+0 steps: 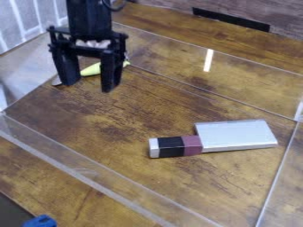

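Observation:
The black gripper point(89, 75) hangs over the back left of the clear-walled area, its two fingers apart and nothing visible between them. Behind it on the wooden floor lies a yellow object point(109, 67), partly hidden by the gripper. At the right lies a toy cleaver with a silver blade point(236, 134) and a handle point(175, 146) in black and maroon with a silver end.
Low transparent walls point(83, 175) border the wooden work area. A white strip point(208, 60) stands at the back. A blue object point(39, 221) is at the bottom-left corner. The middle floor is clear.

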